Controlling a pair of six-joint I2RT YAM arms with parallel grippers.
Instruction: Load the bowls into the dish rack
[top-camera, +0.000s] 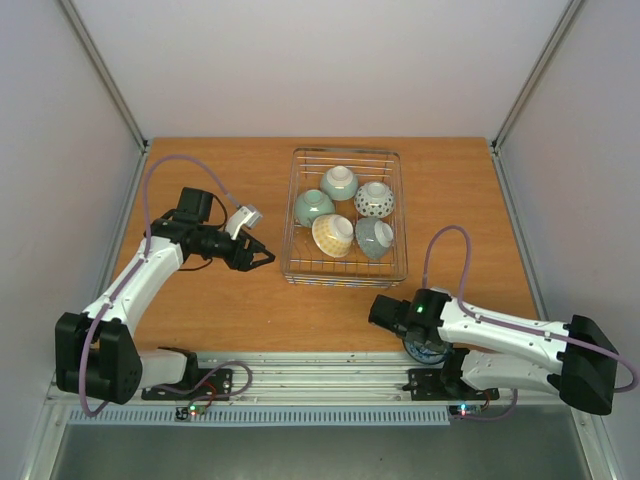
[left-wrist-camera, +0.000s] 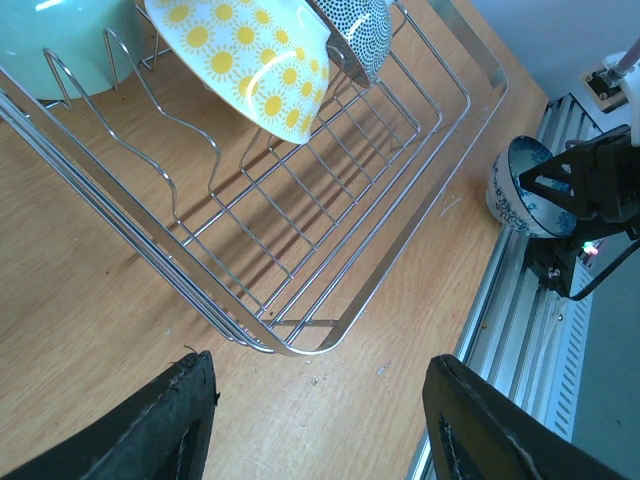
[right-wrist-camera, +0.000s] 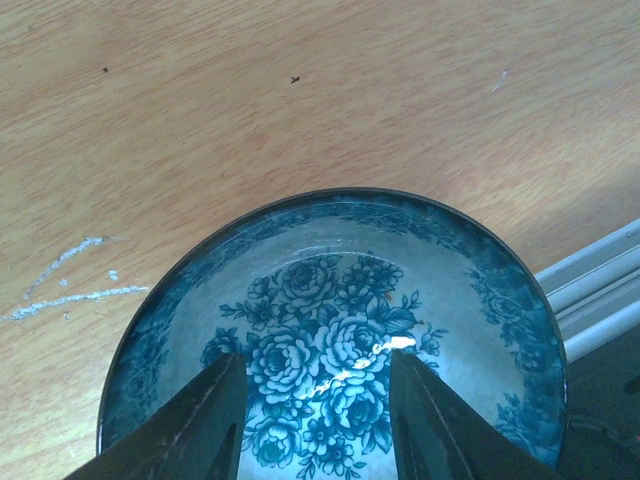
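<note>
A blue floral bowl (top-camera: 426, 355) sits at the front edge of the table, mostly covered by my right arm in the top view. In the right wrist view its patterned inside (right-wrist-camera: 300, 260) faces the camera, with my right gripper over it, fingers parted and no rim between them. The wire dish rack (top-camera: 300, 160) holds several bowls, among them a yellow daisy bowl (left-wrist-camera: 250, 60) and a dark-speckled bowl (left-wrist-camera: 360, 35) at its front. Left of the rack, my left gripper (top-camera: 268, 257) stands open and empty.
Two plain green bowls (top-camera: 313, 208) and a spotted bowl (top-camera: 374, 199) fill the rack's middle rows. Bare wires show at its front. Metal rails (top-camera: 300, 370) run along the table's front edge, and the wood between the rack's front left corner and the rails is clear.
</note>
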